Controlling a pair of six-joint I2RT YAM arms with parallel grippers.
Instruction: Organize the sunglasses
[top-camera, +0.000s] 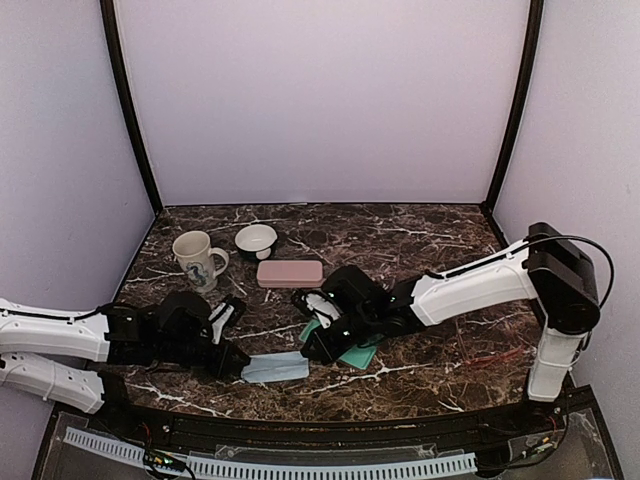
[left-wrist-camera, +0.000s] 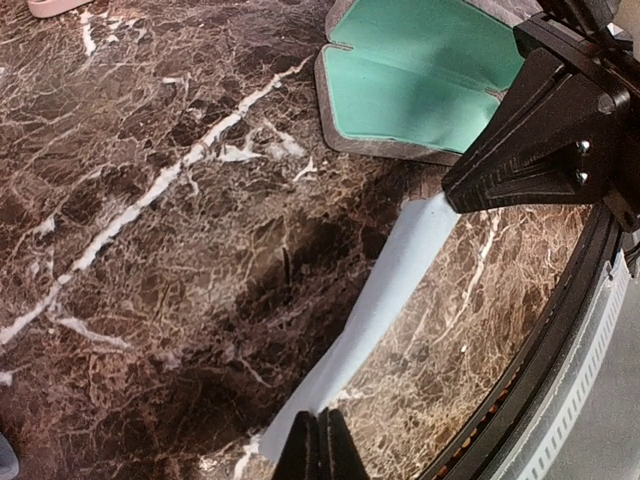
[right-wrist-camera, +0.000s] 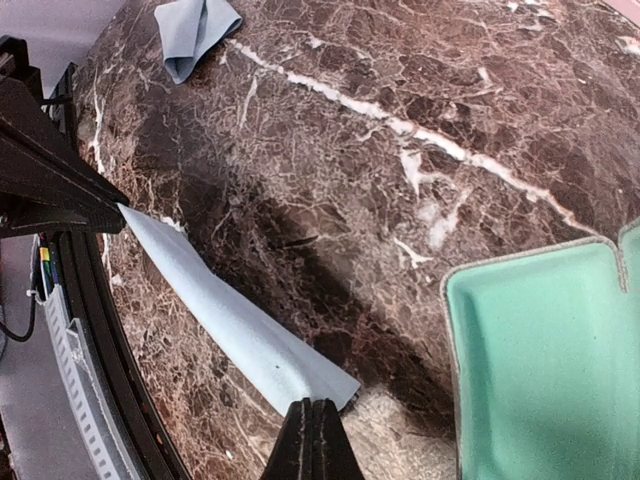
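Observation:
A pale blue-white cloth (top-camera: 278, 368) is stretched between my two grippers, near the table's front edge. My left gripper is shut on one end. The other end is in my right gripper, also shut. In the wrist views the cloth appears as a narrow, partly folded strip over the marble. An open glasses case with a green lining (left-wrist-camera: 420, 100) lies just beyond the right gripper; the right arm hides part of it from above. I cannot make out any sunglasses for certain.
A pink case (top-camera: 290, 273) lies shut toward the back, near a white bowl (top-camera: 256, 238) and a patterned mug (top-camera: 199, 262). A crumpled grey-blue cloth (right-wrist-camera: 196, 38) sits on the left side. The back right of the table is clear.

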